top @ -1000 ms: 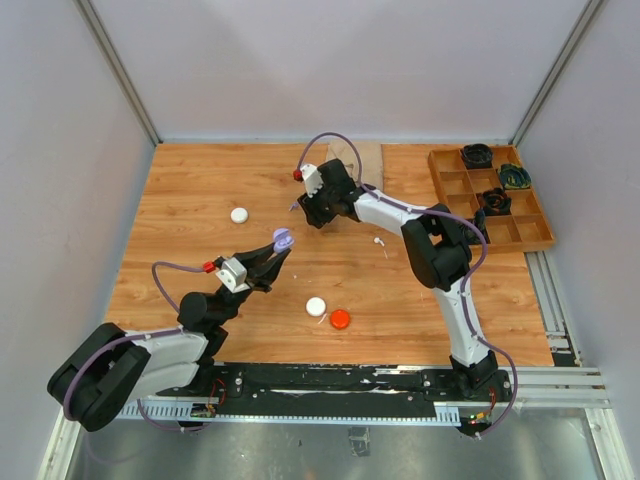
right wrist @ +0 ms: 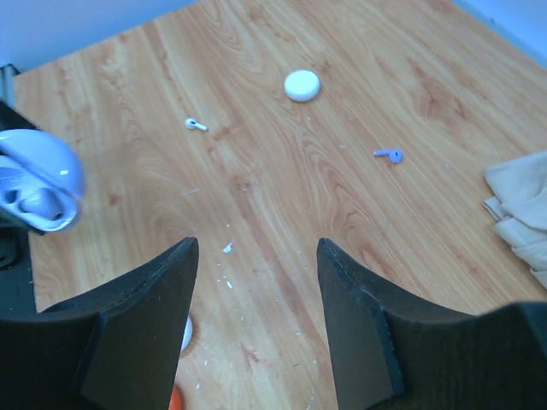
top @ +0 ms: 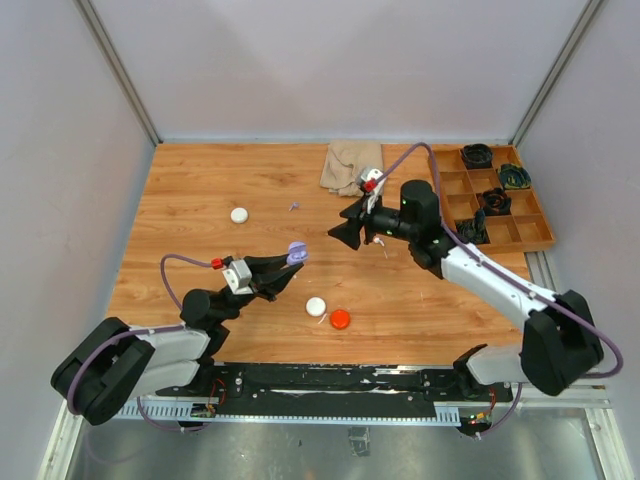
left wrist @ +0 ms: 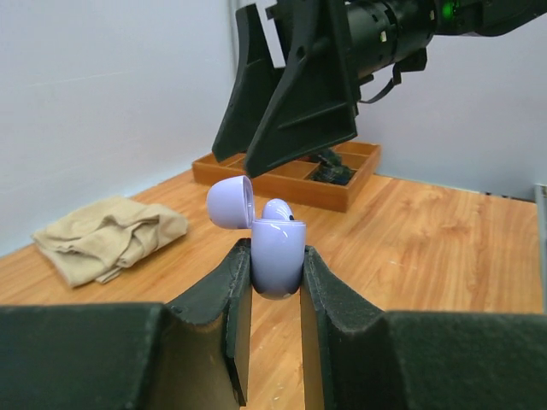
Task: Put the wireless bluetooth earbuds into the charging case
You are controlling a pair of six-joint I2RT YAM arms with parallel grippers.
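Observation:
A lavender charging case with its lid up is held upright in my left gripper point(top: 290, 268), which is shut on it; in the right wrist view the case point(right wrist: 47, 171) shows at the left edge. My right gripper point(top: 345, 235) is open and empty, above and right of the case. A small lavender earbud point(right wrist: 389, 155) lies on the table near the beige cloth point(top: 348, 165). A white earbud point(right wrist: 191, 124) lies farther off in the right wrist view.
White round lids point(top: 239, 215) and a red one point(top: 340, 319) lie on the table. A wooden compartment box point(top: 530, 230) with dark cables stands at the back right. The left part of the table is mostly clear.
My right gripper has moved right and toward the front, away from the cloth. My left gripper with the case has moved slightly right and forward.

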